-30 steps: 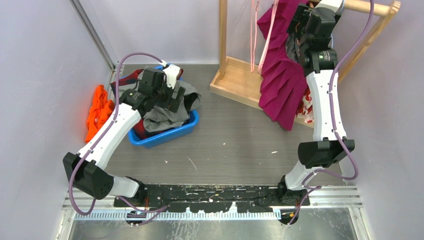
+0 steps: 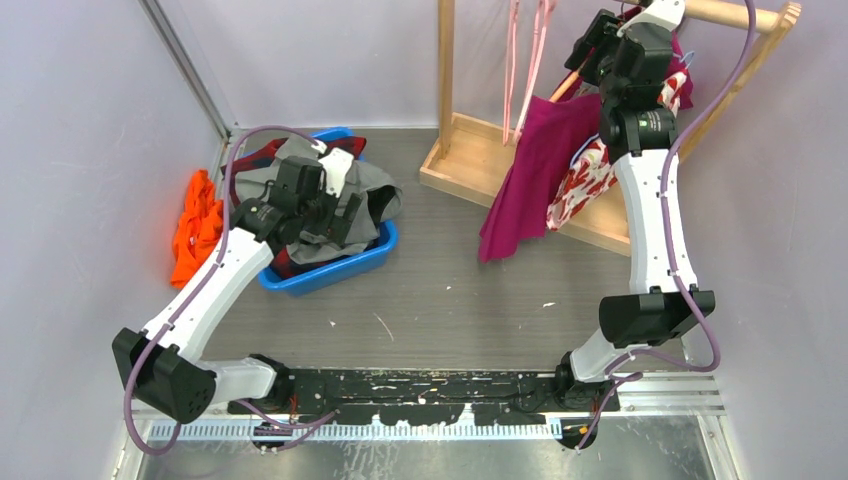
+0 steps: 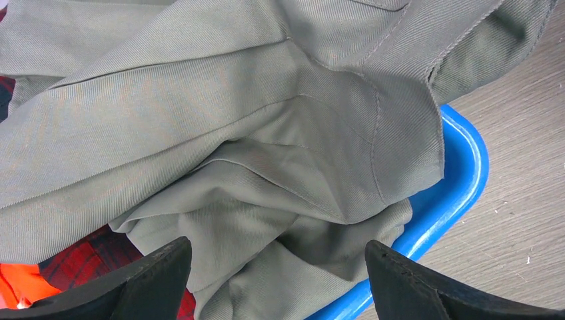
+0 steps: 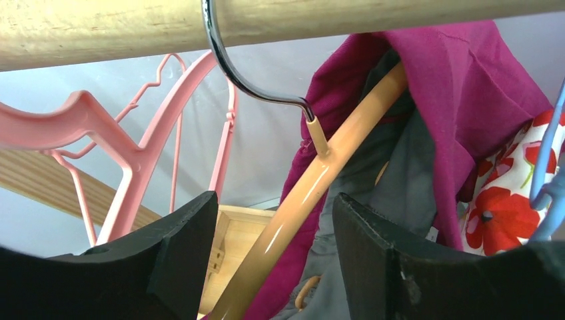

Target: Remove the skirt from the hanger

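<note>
The magenta skirt (image 2: 545,160) hangs from the rack at the right, its lower end over the floor. In the right wrist view the skirt (image 4: 460,87), with grey cloth inside it, drapes over the far end of a wooden hanger (image 4: 333,150). That hanger's metal hook passes in front of the rail. My right gripper stands with its fingers apart, the hanger's bare near arm running through the view between them; whether either finger touches it is unclear. On the left, my open left gripper is over grey clothing (image 3: 260,127), holding nothing.
A blue basket (image 2: 345,268) holds the grey and red plaid clothes; an orange garment (image 2: 197,230) lies beside it. Pink hangers (image 4: 133,153), a red-patterned white garment (image 4: 506,207) and a blue hanger (image 4: 548,147) crowd the rail (image 4: 280,23). The middle floor is clear.
The skirt, spread wide earlier, has bunched up and its lower end has swung left. More of the red-patterned garment shows. My left arm has shifted slightly left and toward the front.
</note>
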